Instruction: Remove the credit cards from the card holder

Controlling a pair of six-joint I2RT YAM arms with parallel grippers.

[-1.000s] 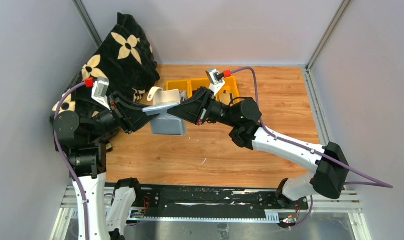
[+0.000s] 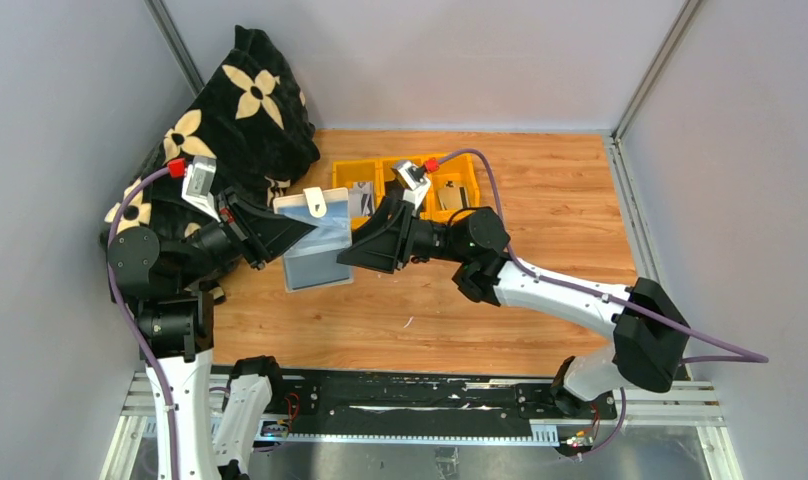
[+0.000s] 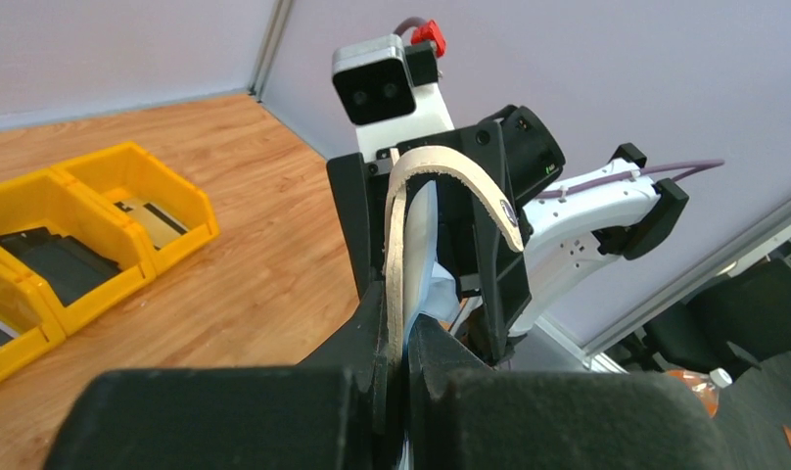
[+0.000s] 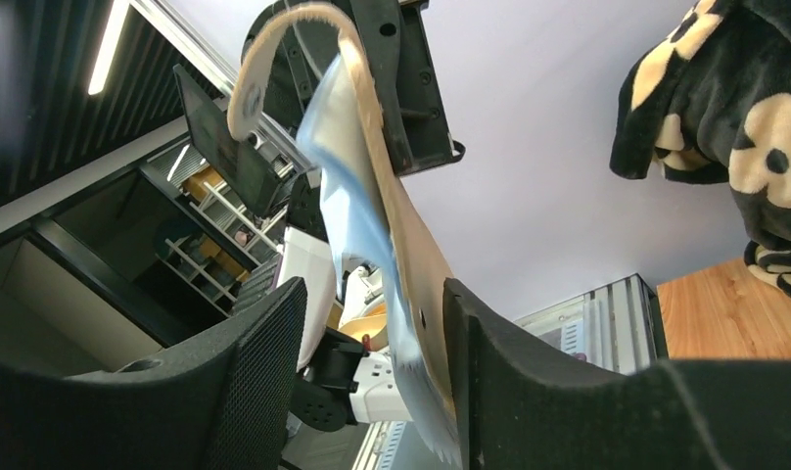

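Observation:
The card holder (image 2: 317, 258) hangs above the table: a beige, strapped cover with translucent blue sleeves, seen edge-on in the left wrist view (image 3: 417, 255) and right wrist view (image 4: 416, 294). My left gripper (image 2: 302, 229) is shut on it from the left. My right gripper (image 2: 352, 256) is at its lower right, open, with the holder's lower part between its fingers in the right wrist view; whether they touch it is unclear. I cannot make out individual cards inside the sleeves.
Yellow bins (image 2: 385, 164) at the back hold grey and dark items. A black flowered blanket (image 2: 240, 130) fills the back left. The table (image 2: 550, 200) is bare on the right and in front.
The holder has turned from folded to flatter and more upright in the top view. My right gripper has moved left and toward the front, lower along the holder.

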